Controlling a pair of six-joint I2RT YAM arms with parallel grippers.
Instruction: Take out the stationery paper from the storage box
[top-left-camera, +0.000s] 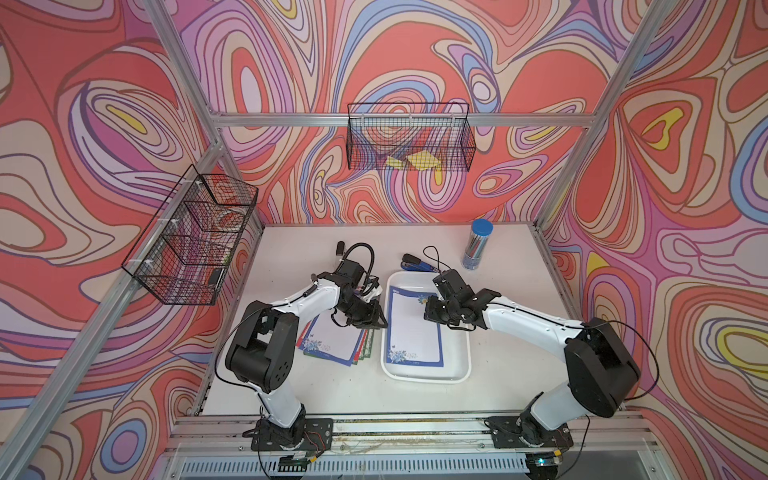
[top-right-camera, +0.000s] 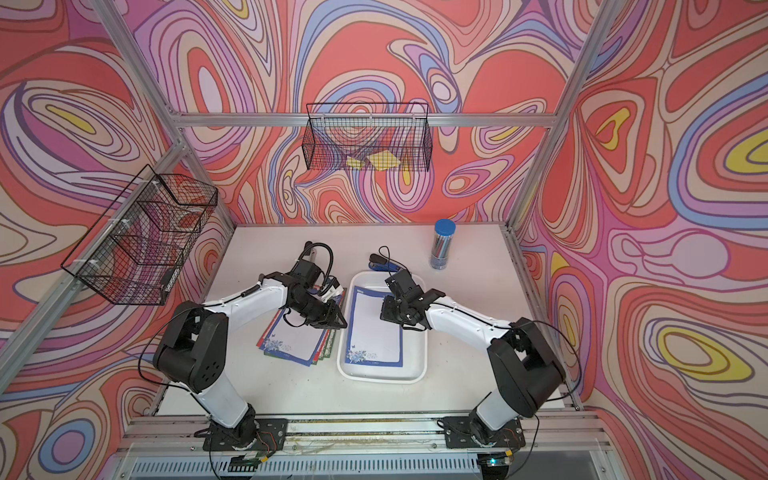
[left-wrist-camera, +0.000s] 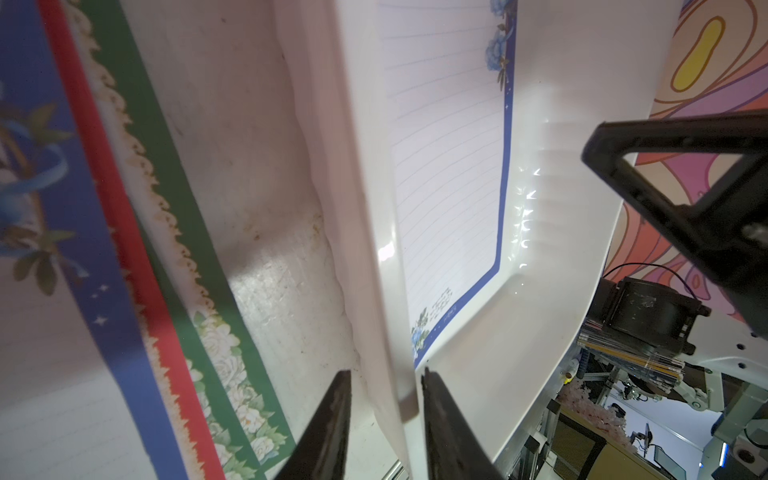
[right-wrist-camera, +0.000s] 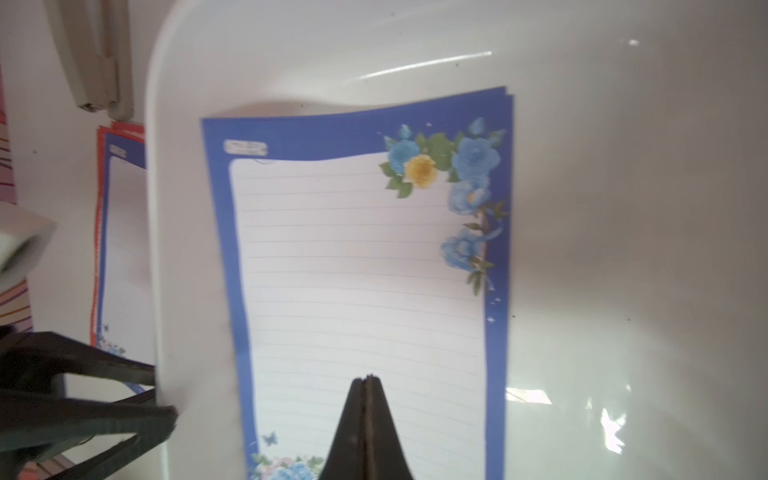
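Note:
The white storage box (top-left-camera: 466, 352) stands on the table with blue-bordered stationery paper (top-left-camera: 413, 336) lying flat along its left side. In the left wrist view, my left gripper is shut on the box's left rim (left-wrist-camera: 382, 240), one finger on each side of the wall. Over the paper, my right gripper is shut with nothing between its fingers; whether its tips touch the sheet I cannot tell. Left of the box lies a fanned stack of stationery (top-left-camera: 332, 334) with blue, red and green borders, partly under my left arm.
A clear jar with a blue lid (top-left-camera: 478, 240) stands behind the box at the right. Dark-handled tools (top-left-camera: 417, 263) lie just beyond its back edge. Bare table (top-left-camera: 512, 368) shows to the right. Wire baskets hang on the frame.

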